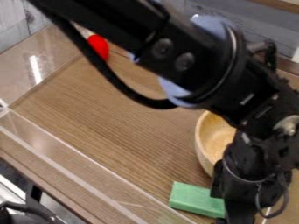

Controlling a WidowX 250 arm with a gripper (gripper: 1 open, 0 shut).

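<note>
The black gripper (246,197) is at the lower right, low over a green block (197,199) that lies on the wooden table near the front. Its fingertips are partly cut off and dark, and the block's right end is hidden behind them. Behind the gripper, a tan bowl (212,140) sits on the table, mostly covered by the arm.
A red object (100,45) lies at the back left, partly behind the arm. Bare wooden table (117,140) fills the middle and left. A clear strip runs along the front and left edges, and a wall stands at the back.
</note>
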